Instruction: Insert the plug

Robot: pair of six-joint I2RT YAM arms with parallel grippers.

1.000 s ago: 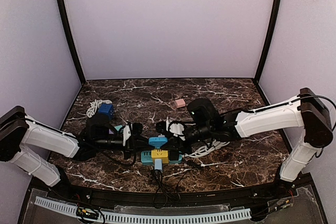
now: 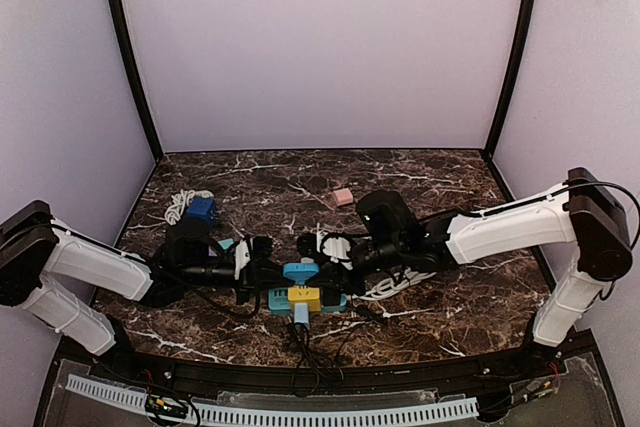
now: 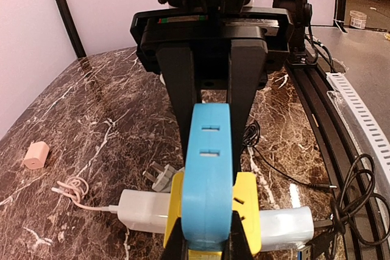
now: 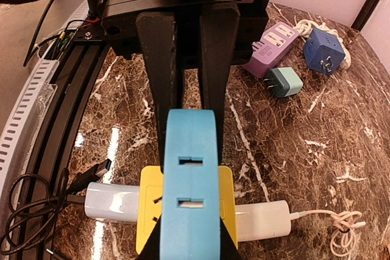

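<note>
A light-blue block (image 2: 300,272) with slots, apparently a plug or adapter, is held upright between my facing grippers, directly over a yellow socket block (image 2: 305,297). My left gripper (image 2: 275,277) is shut on it from the left and my right gripper (image 2: 325,282) from the right. In both wrist views the blue block (image 3: 206,168) (image 4: 190,181) hides much of the fingertips and of the yellow block (image 3: 247,211) behind it. Whether it is seated in the yellow block cannot be told. White chargers (image 3: 143,208) (image 4: 109,199) sit at either side of the yellow block.
A pink charger (image 2: 342,197) lies at the back. A blue cube (image 4: 323,52), purple strip (image 4: 271,50) and teal adapter (image 4: 283,82) lie to the left on the table. Loose cables are at the front and right. The back middle is clear.
The right arm has shifted very slightly; the held blue block and left arm look the same.
</note>
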